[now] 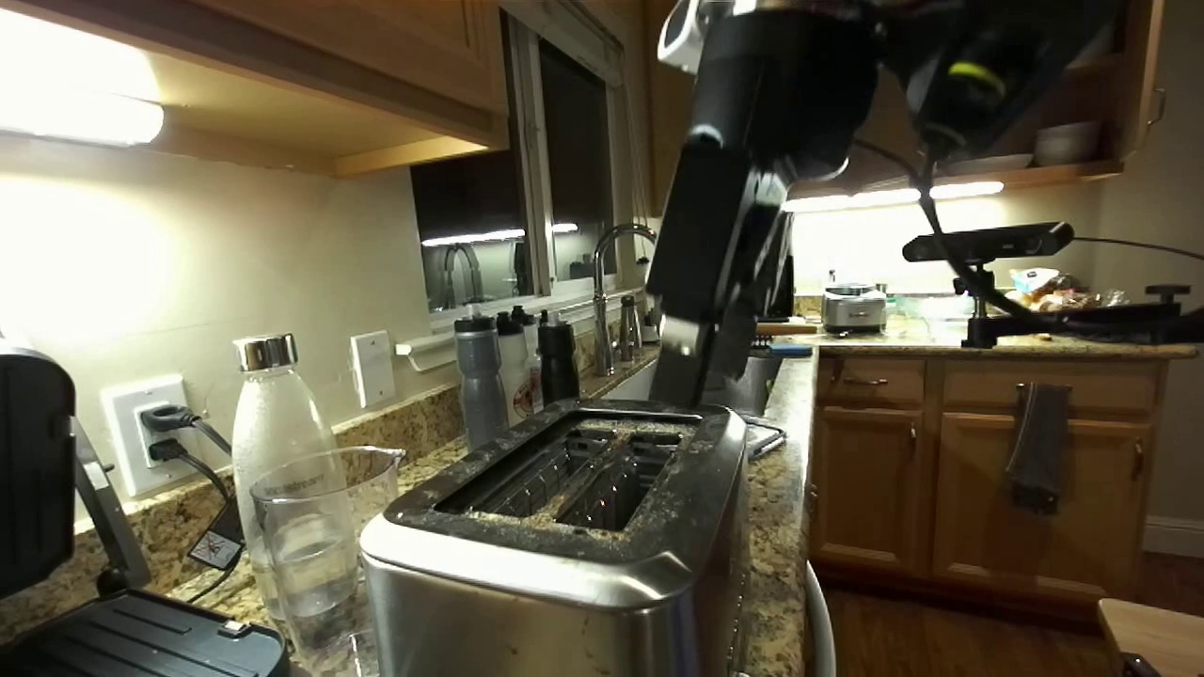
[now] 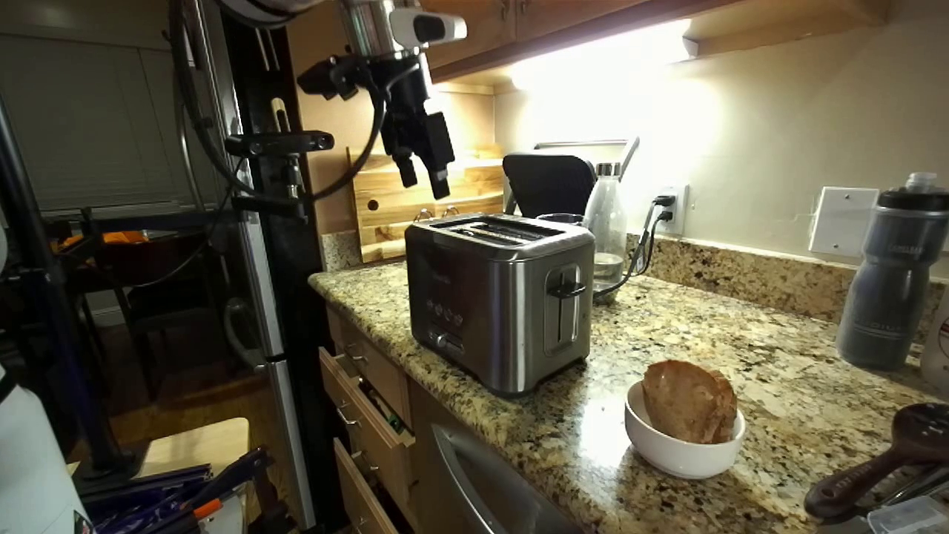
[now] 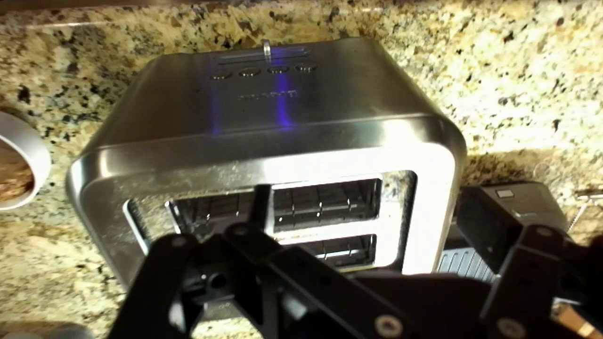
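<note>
A steel two-slot toaster (image 2: 498, 302) stands on the granite counter, its slots empty of bread. My gripper (image 2: 425, 181) hangs above it, open, with nothing between its fingers. The wrist view has the toaster (image 3: 271, 133) filling the middle, with one dark finger (image 3: 260, 209) over a slot and the other finger (image 3: 487, 226) past its right end. Browned bread (image 2: 689, 400) leans upright in a small white bowl (image 2: 683, 455) beside the toaster. Only a part of that bowl (image 3: 36, 161) shows at the wrist view's left edge.
A clear bottle (image 1: 277, 429) and a clear measuring jug (image 1: 322, 530) are close behind the toaster, near an open black grill (image 1: 147, 637). Several drink bottles line the wall, including a grey bottle (image 1: 480, 378). A dark-handled utensil (image 2: 876, 463) lies past the bowl.
</note>
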